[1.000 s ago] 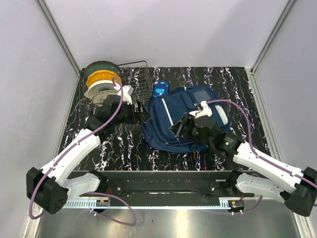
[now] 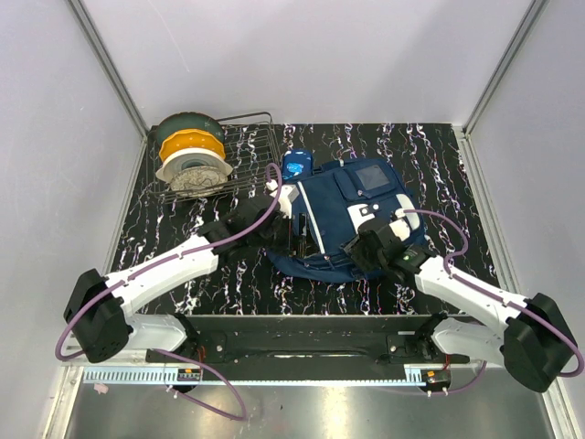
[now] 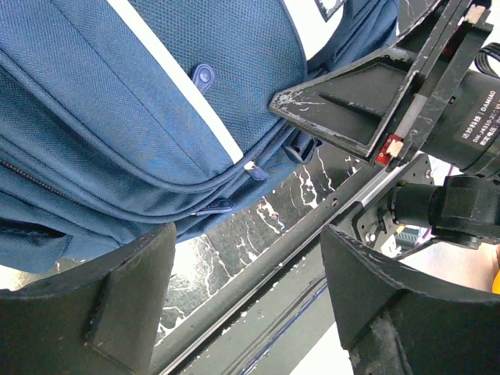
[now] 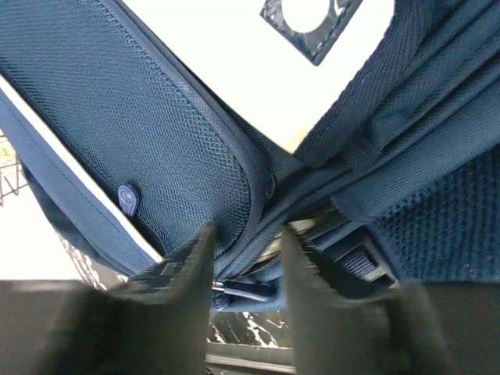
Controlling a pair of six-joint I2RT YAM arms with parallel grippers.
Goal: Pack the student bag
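Observation:
A navy student backpack (image 2: 338, 201) lies flat on the black marbled table, its zips and pale strips facing up in both wrist views. My left gripper (image 2: 294, 240) is over the bag's near-left part, open, with nothing between its fingers in the left wrist view. My right gripper (image 2: 361, 254) is down on the bag's near edge; in the right wrist view its blurred fingers sit at folds of fabric and zip pulls (image 4: 129, 198), and whether they hold fabric cannot be told.
A wire rack (image 2: 247, 146) with bowls and plates (image 2: 190, 142) stands at back left. A small blue case (image 2: 297, 165) lies at the bag's back-left. The table's front rail runs in front of both grippers.
Over the last second my left gripper moved right and down over the bag, and my right gripper moved right and down onto its near edge.

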